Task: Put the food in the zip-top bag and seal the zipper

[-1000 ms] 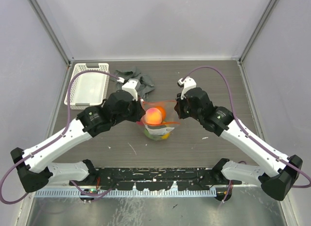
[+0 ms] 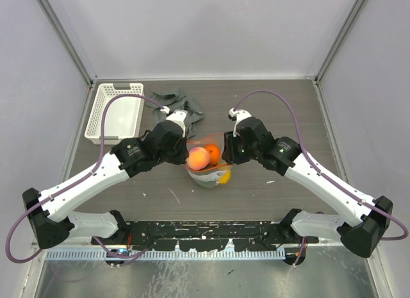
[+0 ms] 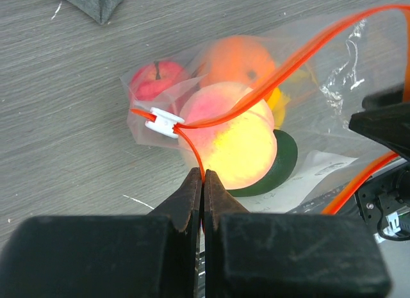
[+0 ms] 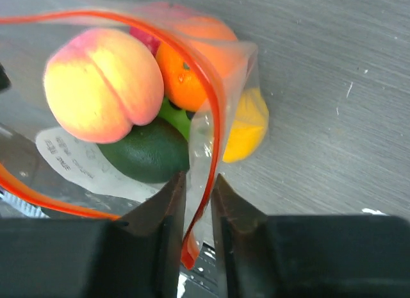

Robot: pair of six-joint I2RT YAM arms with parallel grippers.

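The clear zip top bag (image 2: 208, 177), its zipper strip orange, stands open between both grippers. Inside are a peach (image 3: 234, 134), an orange (image 4: 192, 70), a dark green avocado (image 4: 150, 152), a red apple (image 3: 154, 81) and something yellow (image 4: 246, 125). My left gripper is shut on the bag's orange rim, close to the white zipper slider (image 3: 164, 122). At the opposite end of the mouth, my right gripper has its fingers parted, with the folded orange corner of the rim lying between them.
A white basket (image 2: 93, 122), empty, stands at the back left. Beside it lies a crumpled grey cloth (image 2: 192, 107). The wooden table (image 2: 282, 189) is bare to the right and in front of the bag.
Both grippers shifted slightly left earlier, and the bag mouth tilted with them. Over the last second the right gripper has come a little lower.
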